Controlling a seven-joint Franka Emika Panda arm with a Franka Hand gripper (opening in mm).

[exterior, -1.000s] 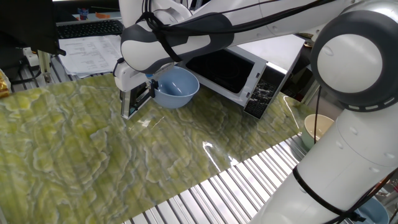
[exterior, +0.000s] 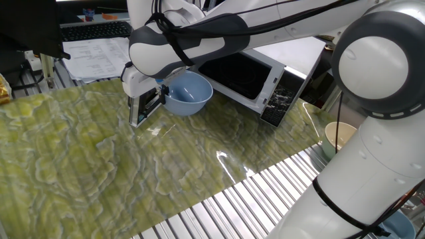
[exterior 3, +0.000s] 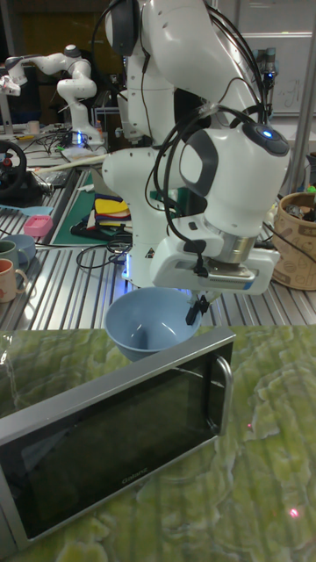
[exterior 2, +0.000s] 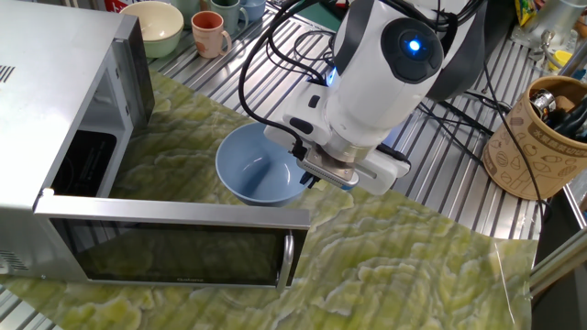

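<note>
A light blue bowl [exterior: 188, 93] stands on the green marbled mat, beside the open microwave. In the second exterior view, the bowl [exterior 2: 257, 165] appears empty and lies behind the swung-out microwave door [exterior 2: 174, 247]. My gripper [exterior 3: 197, 309] is low at the bowl's right rim in the third exterior view, its dark fingertips overlapping that rim. Whether they pinch the rim or only stand beside it is unclear. The arm and hand hide much of the fingers in the other views.
The microwave [exterior 2: 55, 73] has its door open, with a handle [exterior 2: 287, 261] at the free end. Cups [exterior 2: 210, 34] and a cream bowl [exterior 2: 154, 27] stand past it. A tan bucket [exterior 2: 532, 147] is on the far side. Much of the mat [exterior: 73, 166] is bare.
</note>
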